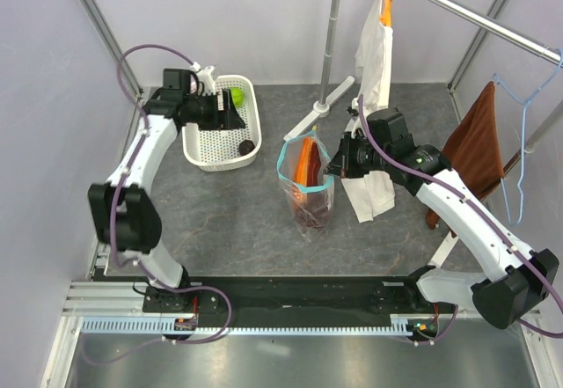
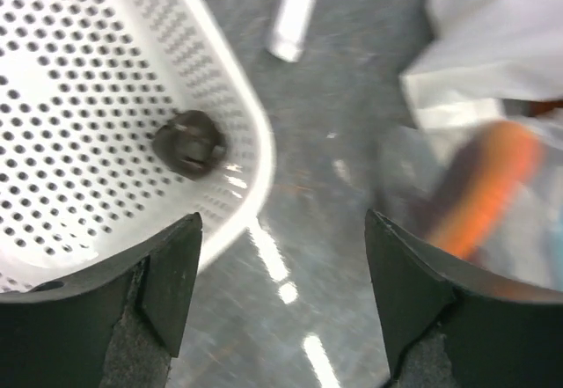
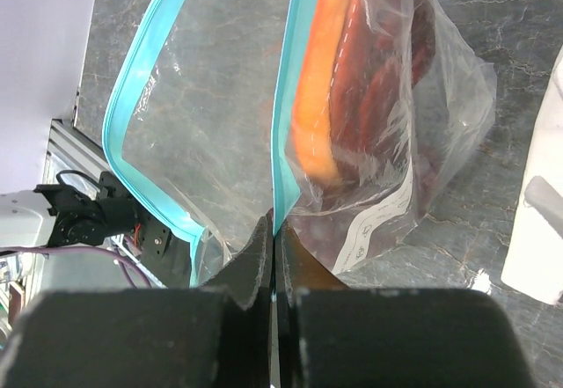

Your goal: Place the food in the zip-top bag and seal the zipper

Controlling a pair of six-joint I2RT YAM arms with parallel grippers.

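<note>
The zip bag (image 1: 305, 199) stands mid-table with orange and dark red items (image 3: 321, 89) inside. My right gripper is shut at the bag's teal zipper rim (image 3: 284, 150). My left gripper is open over the white perforated basket (image 1: 211, 155) at upper left, which holds a dark round item (image 2: 189, 142) and a green item (image 1: 237, 97) toward the back.
A garment rack (image 1: 466, 14) with white cloths and a brown cloth (image 1: 475, 142) stands on the right; its white foot lies behind the bag. The front middle of the table is clear.
</note>
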